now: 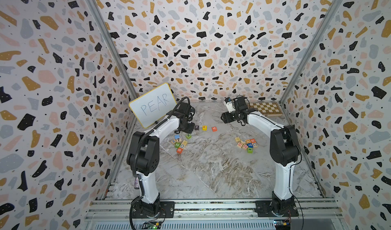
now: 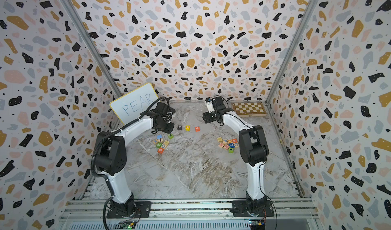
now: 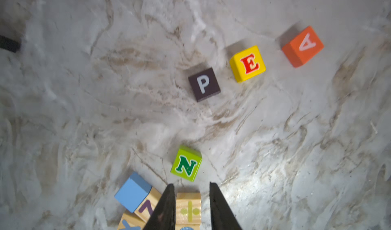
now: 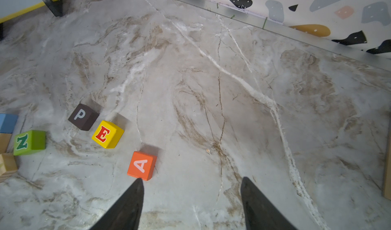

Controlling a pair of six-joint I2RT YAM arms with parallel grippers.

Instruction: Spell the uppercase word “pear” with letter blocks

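A whiteboard (image 1: 153, 105) reads PEAR. On the table a black P block (image 3: 204, 84), yellow E block (image 3: 247, 64) and orange A block (image 3: 302, 46) form a spaced row, with a green N block (image 3: 186, 163) nearer the left pile. An R block (image 1: 253, 141) sits in the right pile. My left gripper is open above the left pile, a wooden block seen between its fingers from above. My right gripper is open over bare table to the right of the A, holding nothing.
Block piles lie at left (image 2: 160, 150) and right (image 2: 231, 150). A chessboard (image 2: 248, 109) rests at the back right. The table's middle front is clear, as is the space right of the A block.
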